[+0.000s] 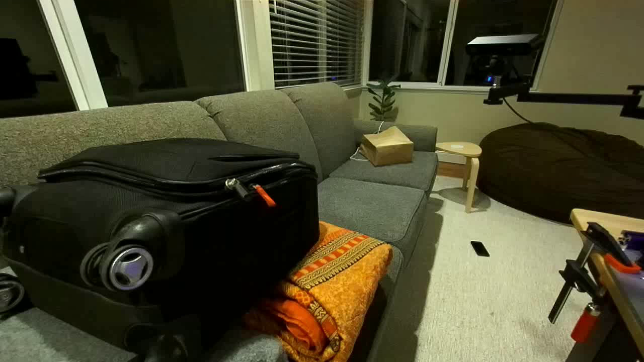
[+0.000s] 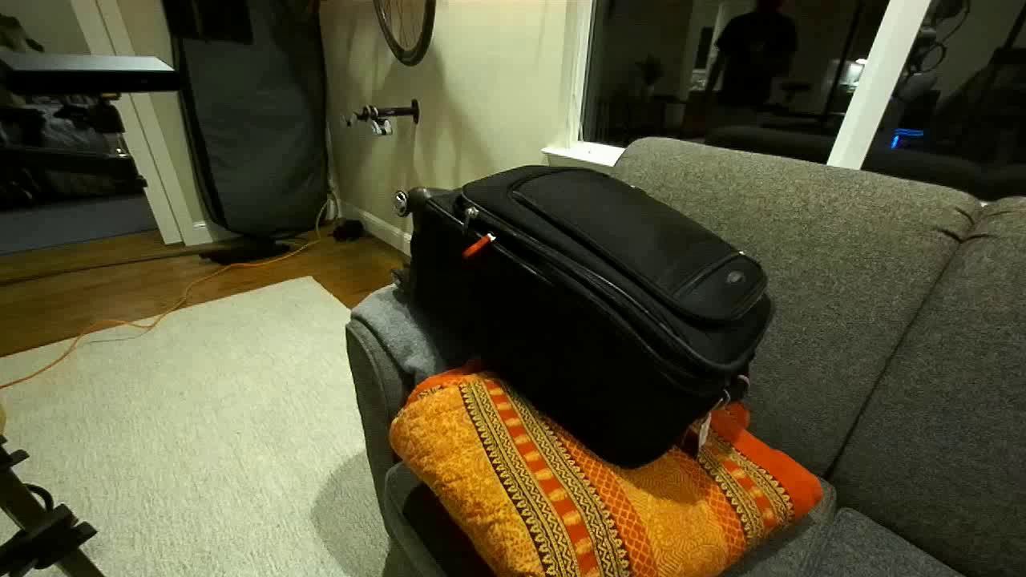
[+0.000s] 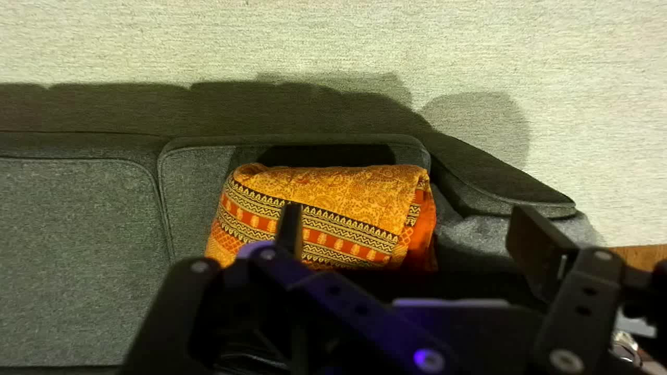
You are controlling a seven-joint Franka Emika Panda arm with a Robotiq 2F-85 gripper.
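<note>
A black wheeled suitcase (image 1: pixel 181 160) lies on its side on the couch, an orange tag on its zipper pull. Under part of it is a folded orange and yellow patterned blanket (image 2: pixel 539 481), its near portion sticking out toward the couch's front edge. My gripper is open in the wrist view, pointing down, its two fingers (image 3: pixel 532 250) wide apart with nothing between them. Seen from there, the blanket (image 3: pixel 337 194) lies below the gap, and the gripper body covers most of the dark suitcase. Neither exterior view shows the gripper.
The grey couch (image 1: pixel 374 202) has a free middle cushion, with a brown paper bag (image 1: pixel 389 148) at its far end. A small wooden stool (image 1: pixel 465 149), a dark beanbag (image 1: pixel 561 169) and a phone (image 1: pixel 480 248) are on the floor beyond. A clamped table edge (image 1: pixel 616 283) stands at right.
</note>
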